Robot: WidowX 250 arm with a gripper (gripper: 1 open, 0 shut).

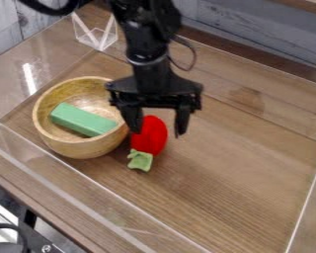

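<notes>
The black gripper (147, 111) hangs over the table, open, its two fingers either side of and above a red strawberry-like object (150, 136) with a green top. Left of it, a wooden bowl (66, 144) holds a green block (82, 120).
A clear plastic holder (98, 30) stands at the back left. The wooden table (240, 188) is clear on the right and in front. Dark cables show beyond the table's lower left edge.
</notes>
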